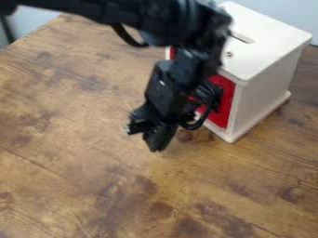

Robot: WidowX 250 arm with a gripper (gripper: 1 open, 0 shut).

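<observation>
My gripper (155, 136) is low over the wooden table, just left of and in front of a white wooden box (261, 74) with a red front panel (221, 104). The gripper looks shut, with nothing visible between its fingers. My arm hides most of the red panel and much of the black hardware on it. The box has a slot in its top, partly hidden by the arm.
The wooden table (74, 177) is clear to the left and in front. A pale wall stands behind the box at the upper right.
</observation>
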